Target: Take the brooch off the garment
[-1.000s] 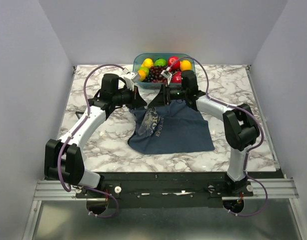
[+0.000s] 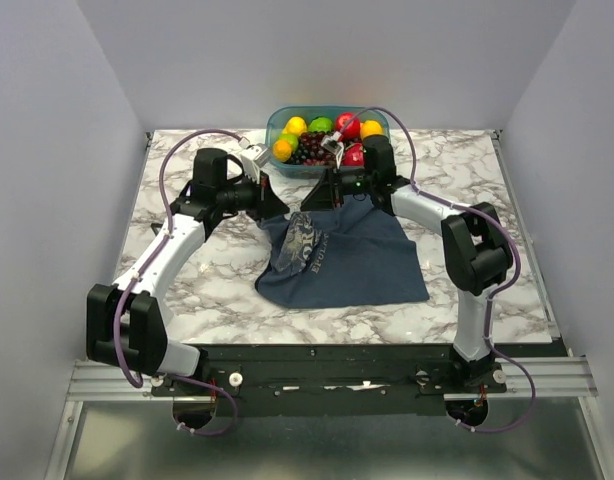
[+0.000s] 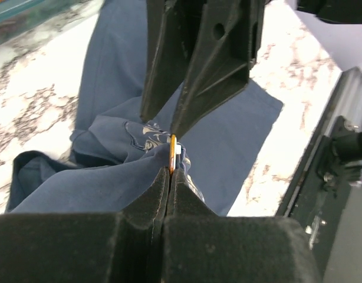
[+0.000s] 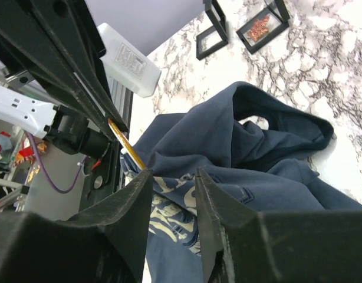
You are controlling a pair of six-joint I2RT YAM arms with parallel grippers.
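Observation:
On the table lies a dark blue garment (image 2: 352, 265) with pale lettering, its upper part bunched up. A thin brooch (image 3: 173, 154) with a gold edge stands up edge-on from my left gripper, which is shut on it. The left fingertips hide its lower part. My right gripper is part open, its fingertips around a raised fold of the cloth. In the right wrist view the brooch (image 4: 127, 146) slants from the left fingertips toward the right gripper's left finger. Whether they touch, I cannot tell. The pin behind the brooch is hidden.
A clear bin of fruit (image 2: 327, 113) stands at the back, just behind both grippers. A dark frame-like object (image 4: 263, 29) lies on the marble table past the garment. Bare table shows on both sides.
My right gripper drew back to the right from the left one. The left gripper has shifted only slightly, and the garment lies much the same.

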